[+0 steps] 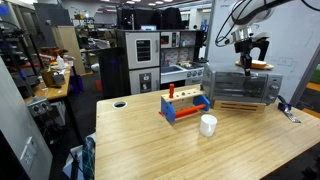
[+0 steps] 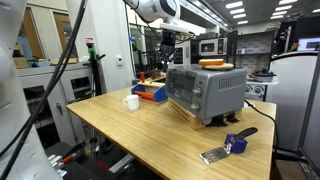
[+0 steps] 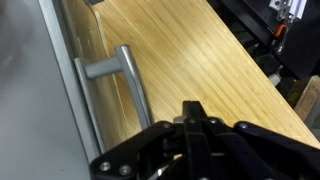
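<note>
A silver toaster oven [image 2: 210, 92] stands on wooden supports, and its door looks closed. My gripper [image 1: 247, 69] hangs pointing down near the top of the oven's front. Seen from above in the wrist view, the grey door handle [image 3: 136, 82] runs beside my gripper, to its left. The black fingers are together, with nothing visible between them. Whether they touch the handle cannot be made out. On top of the oven lies an orange item [image 2: 214, 63] on a light plate.
A white mug [image 1: 208, 125] stands on the wooden table [image 1: 150, 145], near a blue tray [image 2: 150, 92] with a wooden piece. A blue object [image 2: 235, 144] and a metal spatula [image 2: 214, 155] lie beside the oven. The table's front is mostly clear.
</note>
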